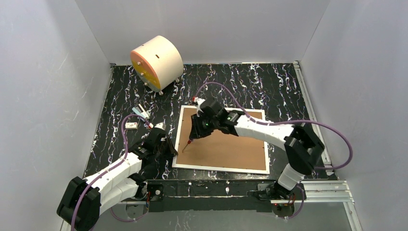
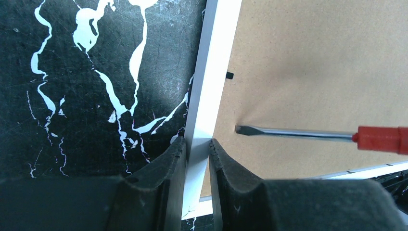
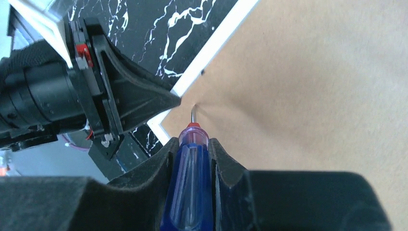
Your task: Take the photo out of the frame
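The picture frame (image 1: 219,168) lies face down, its white border around a brown backing board (image 1: 231,147). Along the left border my left gripper is shut on the white frame edge near the lower-left corner. A small dark tab (image 2: 230,75) sticks out from that border over the board. My right gripper is shut on the blue handle of a screwdriver (image 3: 190,187). In the left wrist view the screwdriver's flat metal tip (image 2: 248,130) is over the board, right of the tab and apart from it; whether it touches the board I cannot tell.
A cream drum-shaped object (image 1: 161,60) with an orange and yellow face stands at the back left. A small white box (image 1: 131,125) and some light-coloured items (image 1: 141,111) lie left of the frame. Bare marble table (image 1: 288,103) extends on the right.
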